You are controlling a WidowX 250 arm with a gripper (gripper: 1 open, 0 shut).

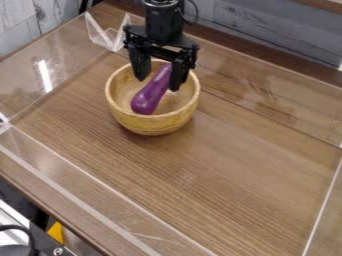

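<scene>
A purple eggplant (151,95) lies diagonally in a light wooden bowl (152,121) on the table, upper middle of the view. The black gripper (162,62) hangs from above over the back of the bowl, its two fingers apart on either side of the eggplant's upper end, open. Whether the fingers touch the eggplant cannot be told.
The wooden table (214,190) is clear to the right and in front of the bowl. A low wall runs along the back right. At the lower left edge are black cables and a small yellow object (55,229).
</scene>
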